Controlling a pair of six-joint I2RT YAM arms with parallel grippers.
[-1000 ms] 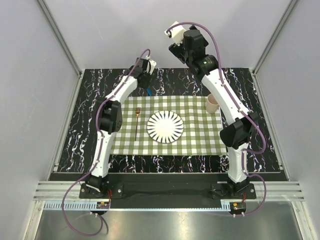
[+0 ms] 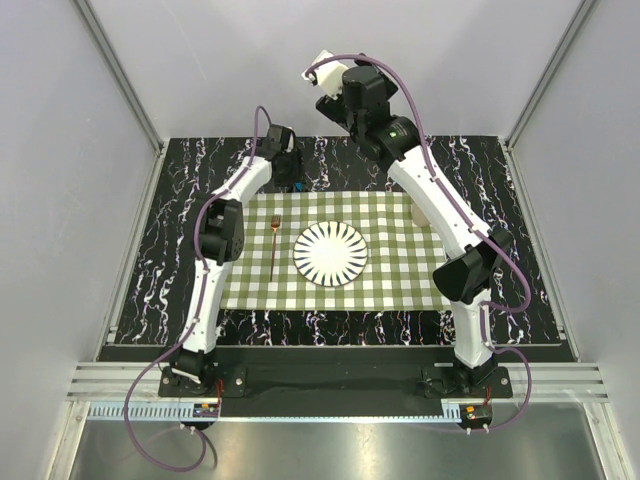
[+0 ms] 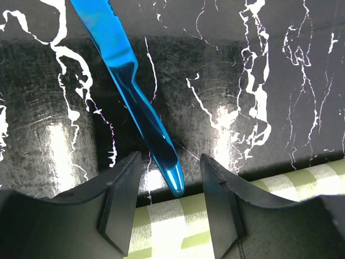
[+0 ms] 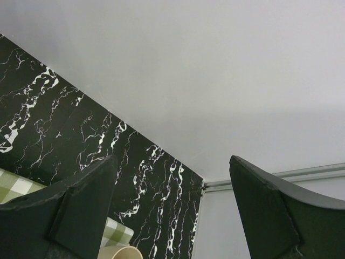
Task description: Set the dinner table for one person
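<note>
A blue knife [image 3: 141, 105] lies on the black marbled table just behind the placemat, its handle end reaching between the fingers of my left gripper. Those fingers stand apart on either side of the handle, with gaps showing on both sides. From above, my left gripper [image 2: 291, 183] covers most of the knife. My right gripper is open and empty, raised near the back wall. On the green checked placemat [image 2: 400, 270] rest a white plate [image 2: 330, 253] with dark rim marks and a brown fork [image 2: 275, 240] to its left.
A beige cup [image 2: 420, 214] stands at the placemat's back right corner, partly hidden by my right arm; its rim shows low in the right wrist view. The placemat right of the plate is clear. White walls enclose the table.
My right arm has shifted slightly left. Plate, fork and cup have not moved.
</note>
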